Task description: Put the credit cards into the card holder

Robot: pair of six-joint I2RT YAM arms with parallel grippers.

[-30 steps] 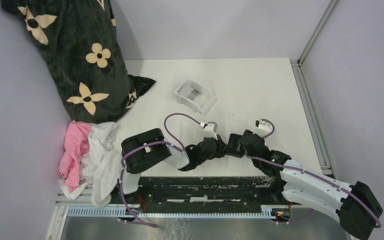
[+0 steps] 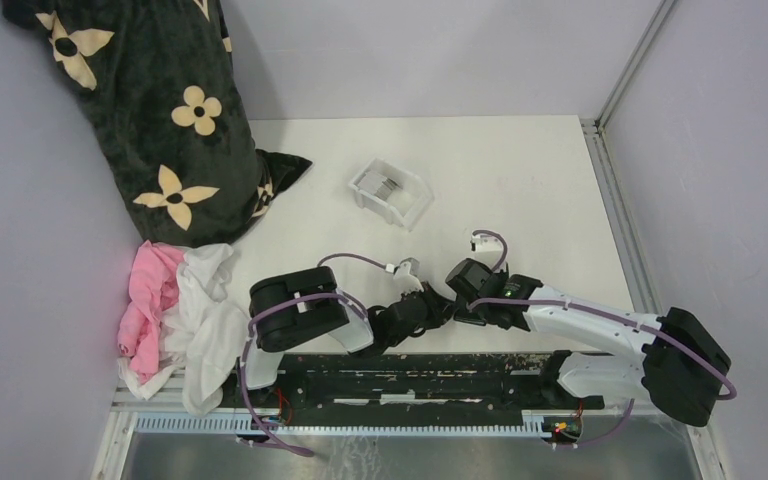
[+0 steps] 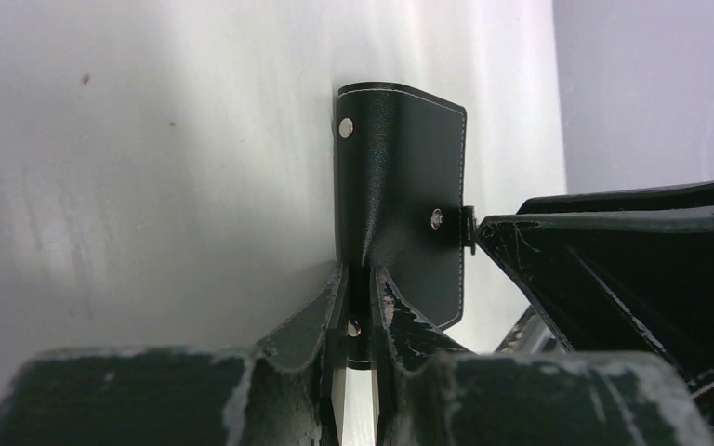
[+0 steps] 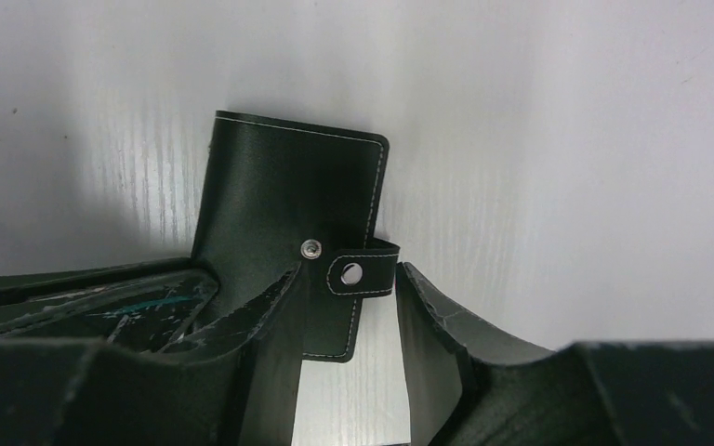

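The black card holder (image 4: 279, 186) lies on the white table, largely covered by both arms in the top view. Along its spine, my left gripper has its fingers close together, with the holder's edge (image 3: 358, 186) pinched between them. Over the opposite edge is my right gripper, its fingers apart. Between those fingertips shows the closing strap (image 4: 375, 260), its snap beside the stud and not fastened. Grey, card-like flat pieces (image 2: 377, 186) sit in a white box (image 2: 418, 206) further back.
Pink and white cloths (image 2: 152, 305) are heaped at the left, below a dark flowered cushion (image 2: 140, 120). A wall rises along the right side. Much of the table behind the arms is bare.
My right arm has moved left, closing in on the left gripper. The holder has shifted slightly towards the front, and the left gripper has moved towards the front a little with it. The white box has stayed put.
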